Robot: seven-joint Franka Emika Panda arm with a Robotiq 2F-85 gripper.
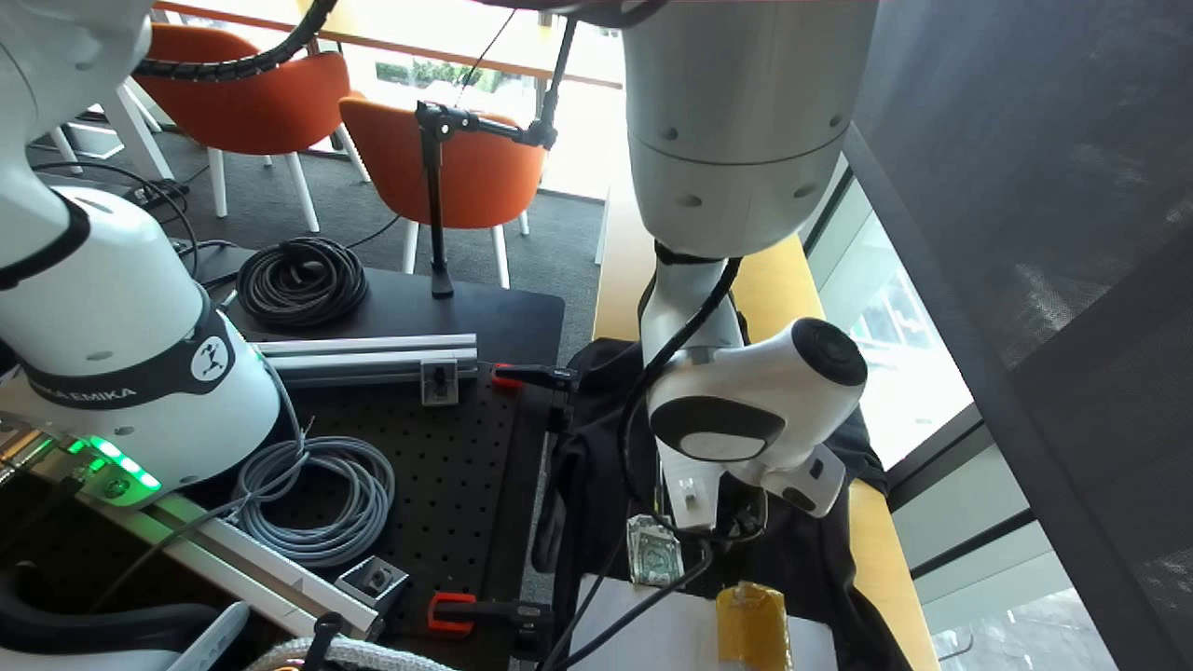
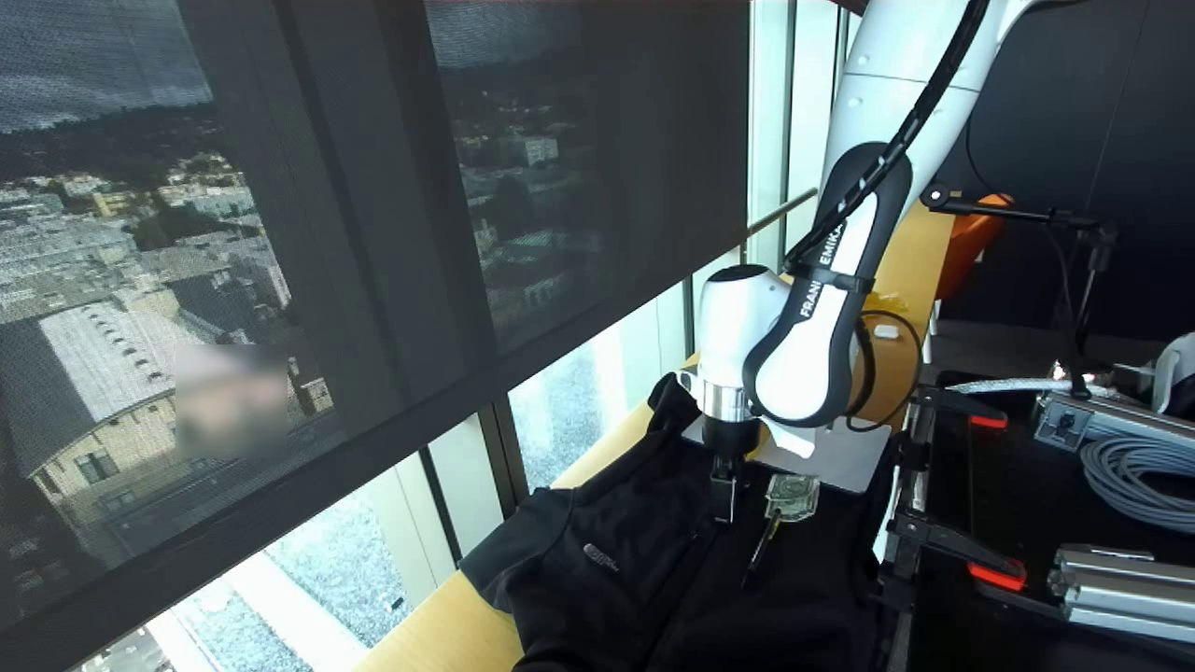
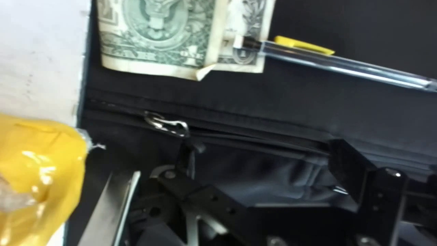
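My gripper stands open low over a black jacket [image 2: 661, 538], its two fingers [image 3: 346, 174] wide apart with nothing held between them. A zipper with a silver pull [image 3: 168, 124] crosses the cloth just beyond the fingers in the wrist view. Past the zipper lies a folded dollar bill [image 3: 159, 39]. A clear pen with a yellow clip [image 3: 327, 61] rests with one end on the bill. In exterior view 2 the bill [image 2: 793, 497] and pen [image 2: 764, 547] are beside the gripper [image 2: 724, 510]. Whether the fingertips touch the cloth I cannot tell.
A shiny yellow package [image 3: 39, 172] sits on the edge of a white board [image 3: 39, 53] at the wrist view's left. Beside the jacket stands the black pegboard table [image 1: 447, 492] with red-tipped clamps [image 1: 453, 613]. The window blind [image 2: 605, 202] borders the other side.
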